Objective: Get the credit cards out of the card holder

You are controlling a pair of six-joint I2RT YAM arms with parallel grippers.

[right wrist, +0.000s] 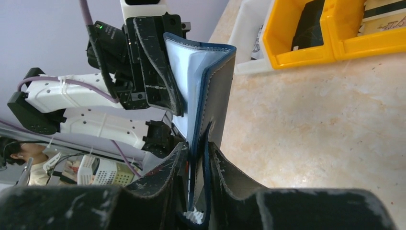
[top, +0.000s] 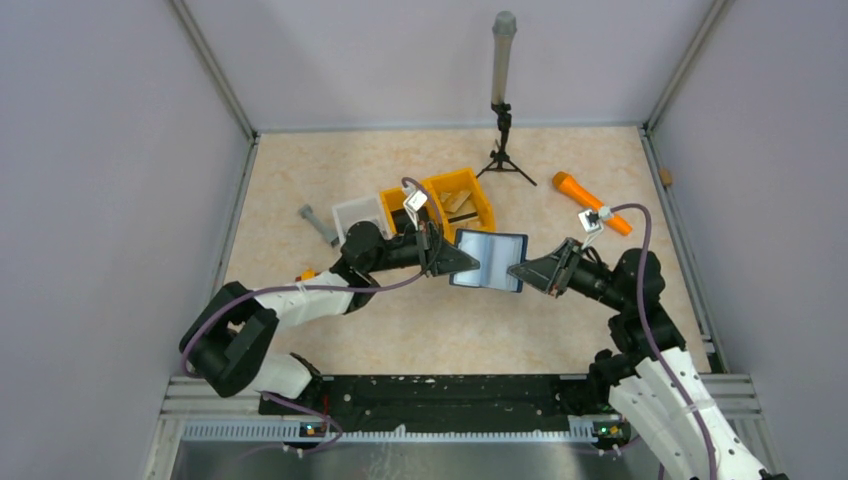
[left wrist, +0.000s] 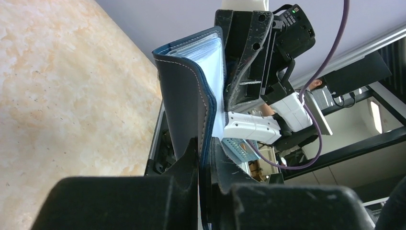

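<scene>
A dark blue card holder (top: 489, 260) is held spread open between my two arms, its pale clear sleeves facing up in the top view. My left gripper (top: 462, 262) is shut on its left edge; in the left wrist view the cover (left wrist: 179, 91) rises from between the fingers. On the opposite edge my right gripper (top: 522, 272) is shut, and the right wrist view shows the stitched cover (right wrist: 221, 91) between its fingertips. The sleeves (left wrist: 210, 62) look whitish and stacked. Whether any cards sit inside them I cannot tell.
Behind the left gripper stand yellow bins (top: 468, 197) and a whitish bin (top: 358, 214). An orange microphone (top: 590, 202) lies at the back right, and a black tripod (top: 503, 155) stands at the back. The front of the table is clear.
</scene>
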